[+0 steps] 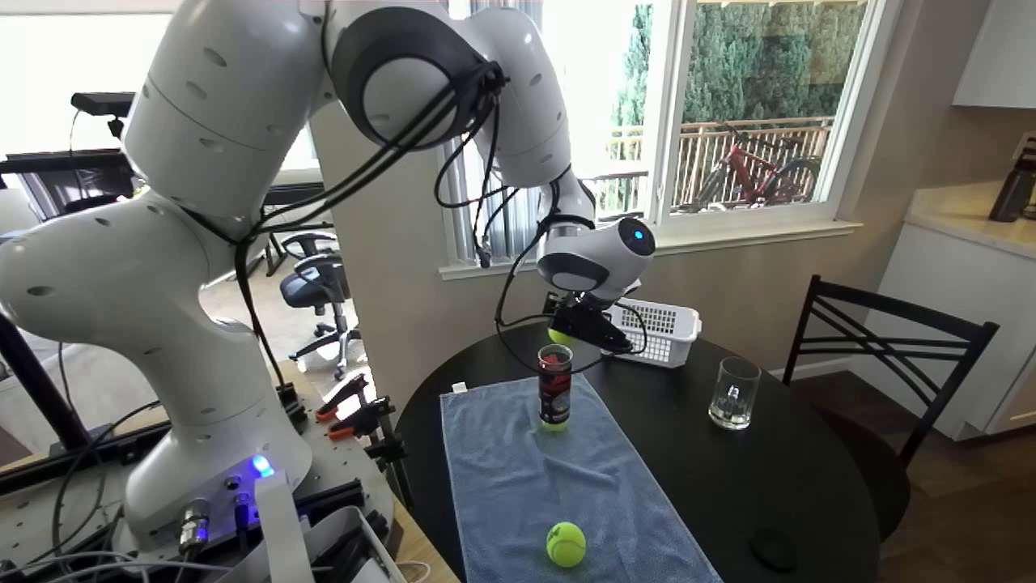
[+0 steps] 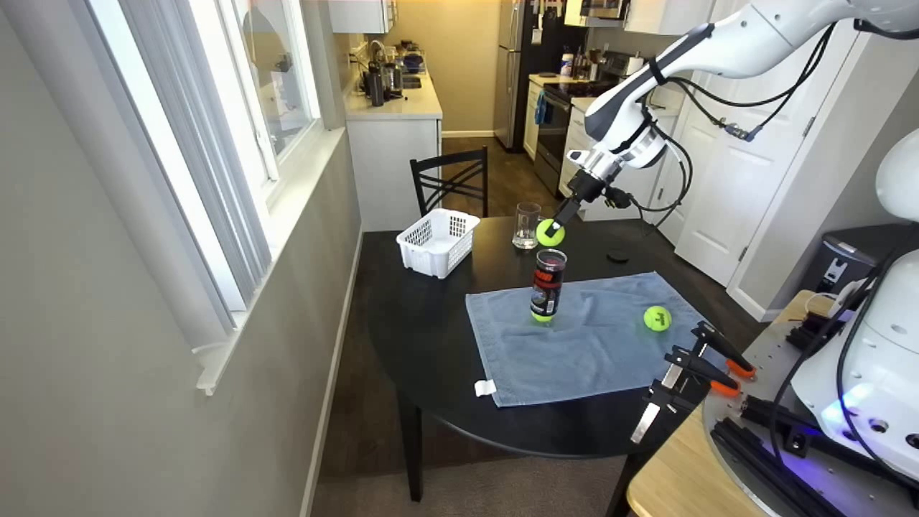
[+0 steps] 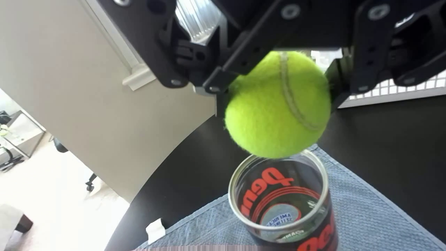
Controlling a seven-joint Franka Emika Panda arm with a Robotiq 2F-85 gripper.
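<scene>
A yellow-green tennis ball is pinched between both fingers of my gripper, which is shut on it. In the wrist view the ball appears just beyond the rim of an open, clear-walled ball can with red lettering. The can stands upright on a blue towel, and a ball's yellow-green shows through its base. Exterior view 2 has the held ball above the can's rim level, close by it and apart from the table. Another tennis ball lies on the towel's near part.
Behind the gripper sits a white basket near the window wall. A clear drinking glass and a dark round lid are on the black table. Tabletop with a drinking glass and a dark lid on it lies right of the towel.
</scene>
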